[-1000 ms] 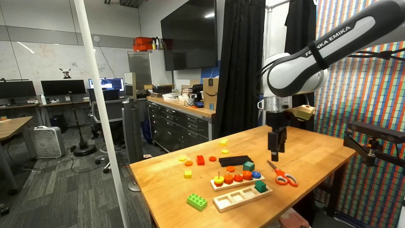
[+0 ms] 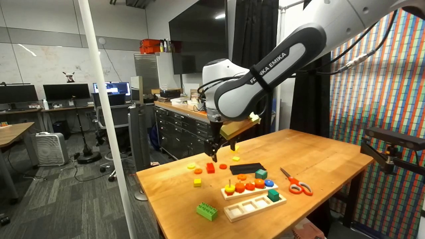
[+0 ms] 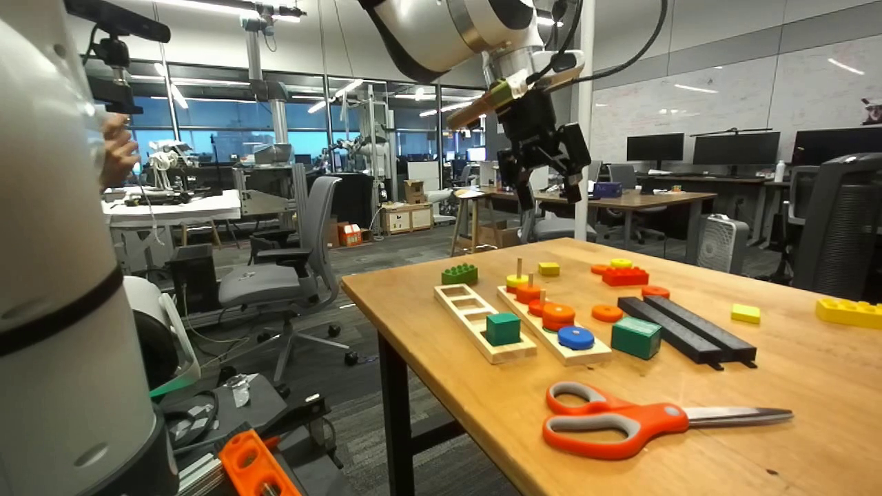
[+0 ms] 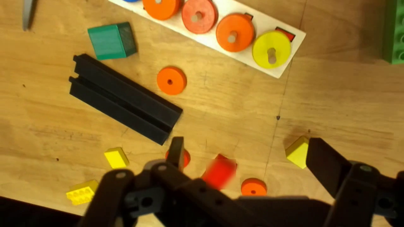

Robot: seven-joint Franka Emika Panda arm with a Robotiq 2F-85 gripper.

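High over the far left part of the table hangs my gripper, its fingers open and nothing between them. Below it in the wrist view lie a red brick, partly behind the gripper's body, an orange disc and a yellow block by the right finger. A pegged board carries orange, red, yellow and blue discs. Another orange disc lies loose near the black rails and a green block. The slotted wooden tray holds a green cube in one end compartment.
Orange-handled scissors lie near the table edge. A green toy brick sits near the front corner. Yellow bricks lie toward the back edge. Bare wood fills the table's far right.
My arm has swung left in exterior view 1, from above the scissors' side to over the red brick's side, and the gripper is higher and tilted. The table objects stay put.
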